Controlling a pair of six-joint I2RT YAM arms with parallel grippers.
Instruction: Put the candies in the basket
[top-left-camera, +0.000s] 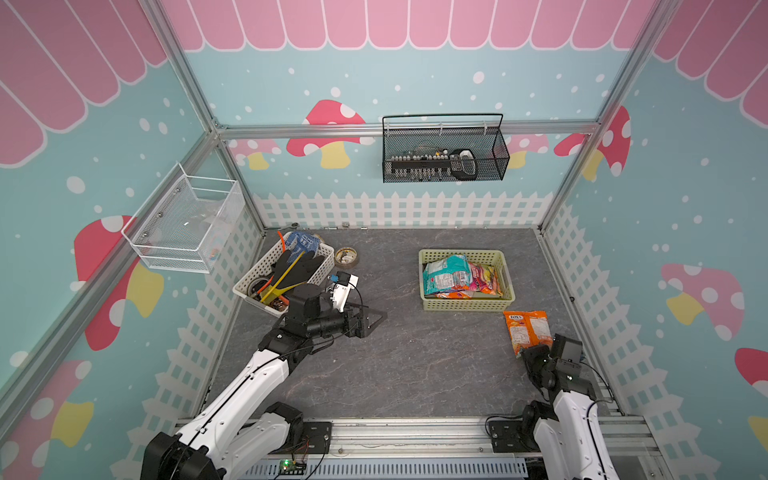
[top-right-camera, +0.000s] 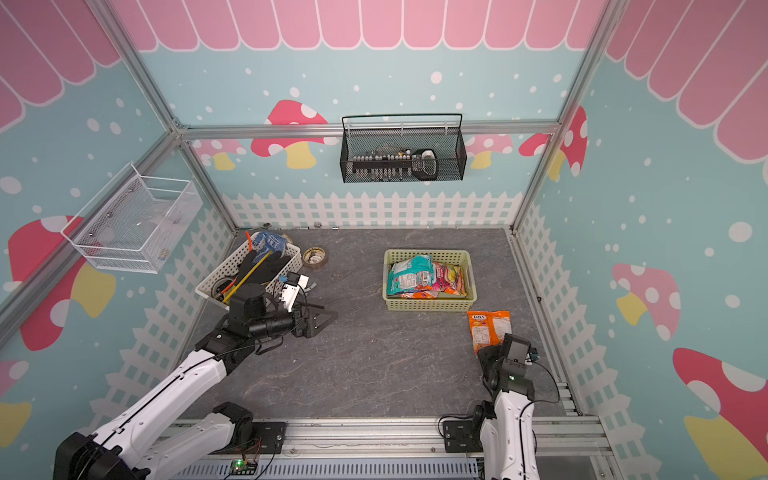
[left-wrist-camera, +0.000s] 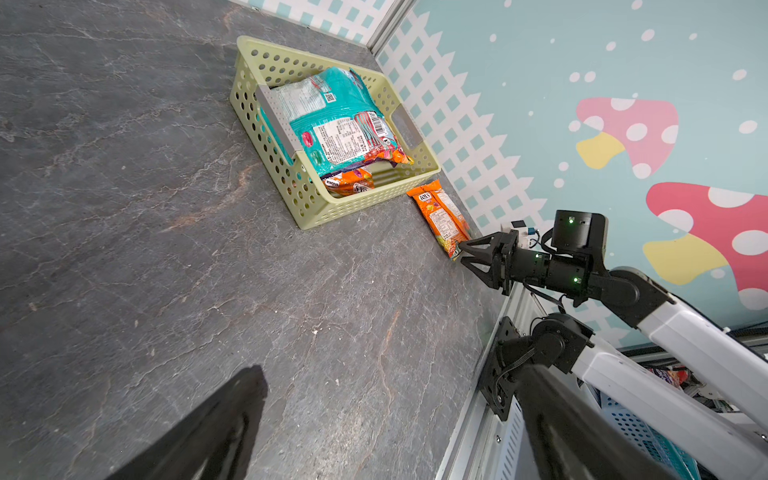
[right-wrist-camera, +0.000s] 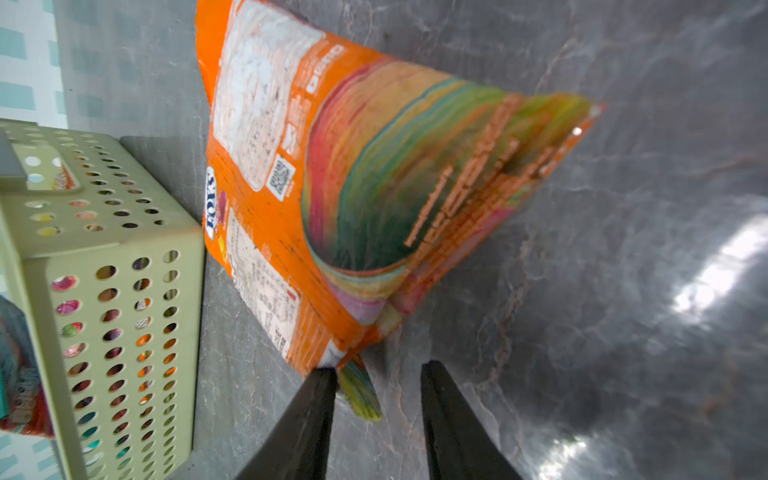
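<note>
An orange candy bag (top-left-camera: 526, 329) lies flat on the table by the front right corner of the light green basket (top-left-camera: 468, 305). In the right wrist view, the bag (right-wrist-camera: 272, 152) stretches ahead of my right gripper, which is part open. The bag's near edge reaches the left fingertip, and a green corner shows in the gap; I see no grip on it. Inside the basket are a teal candy bag (left-wrist-camera: 344, 132) and other colourful candy packs (top-left-camera: 485, 280). My left gripper stands wide open over bare table, nothing between its fingers.
At the left stands a white basket (top-right-camera: 209, 276) of tools and gloves, with a tape roll (top-left-camera: 345, 256) beside it. A black wire basket (top-left-camera: 445, 152) and a white one (top-left-camera: 188, 224) hang on the walls. The table's middle is free.
</note>
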